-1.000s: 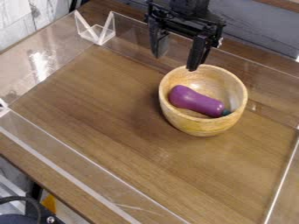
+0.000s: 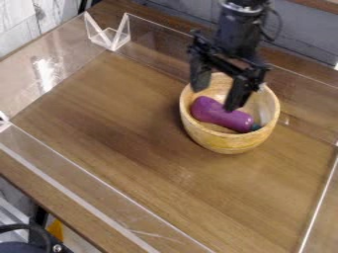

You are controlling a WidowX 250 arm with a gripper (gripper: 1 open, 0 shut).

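Observation:
My black gripper (image 2: 219,81) hangs open above a light wooden bowl (image 2: 209,135), with its fingers spread over the bowl's back part. In the bowl lies a purple object (image 2: 222,117), shaped like an eggplant, below the fingers and clear to see. A small greyish item at the bowl's right side is partly hidden and hard to make out.
The wooden table (image 2: 106,148) is clear to the left and front. A transparent plastic holder (image 2: 109,32) stands at the back left. Pale edges or walls bound the table along the back and sides.
My gripper has moved down toward the bowl from higher at the back, and its fingers have turned. The bowl and its contents look unchanged.

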